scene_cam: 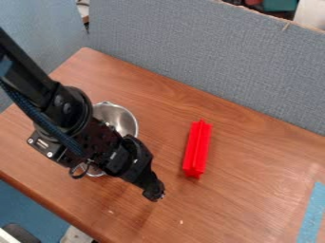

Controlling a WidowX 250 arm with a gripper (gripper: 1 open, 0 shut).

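My black arm reaches in from the left, with the gripper [152,188] low over the wooden table, its tip pointing toward the front right; its fingers are small and dark, and I see nothing held in them. A steel pot or bowl [118,116] stands behind the arm, which hides much of it. A long red block [197,149] lies on the table to the right of the gripper, apart from it.
The table [254,171] is mostly clear on the right and at the back. Grey padded walls [203,62] border it behind and at left. A light blue strip [310,214] lies at the right front.
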